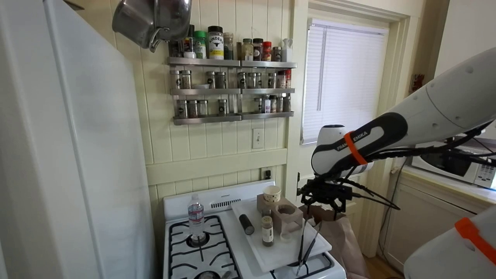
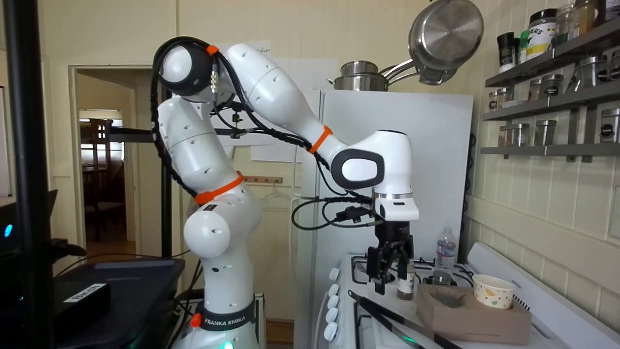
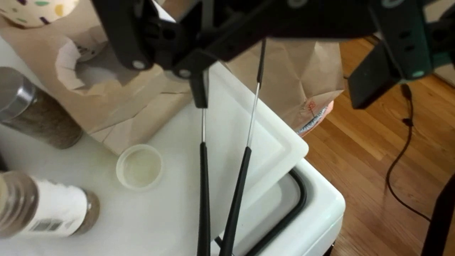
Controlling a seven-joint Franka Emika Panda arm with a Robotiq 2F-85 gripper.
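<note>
My gripper [image 1: 321, 212] is open above the right side of the stove, with no object visibly held between its fingers. In exterior view 2 the gripper [image 2: 390, 280] hangs over the stove's near side. Below it in the wrist view, a pair of tongs [image 3: 204, 183] with black handles and thin metal arms lies spread across a white tray [image 3: 273, 145]. The tongs' upper ends run up behind the gripper's dark parts, so contact cannot be judged. A small clear cup [image 3: 139, 167] sits on the tray beside a brown cardboard holder [image 3: 115, 111].
Two spice jars [image 3: 55, 209] [image 3: 47, 115] stand near the holder, which bears a speckled paper cup [image 1: 272, 193]. A dark cylinder [image 1: 246, 224] lies on the tray. A water bottle [image 1: 195, 216] stands on the left burners. A paper bag [image 1: 341, 237] stands beyond the stove's right edge.
</note>
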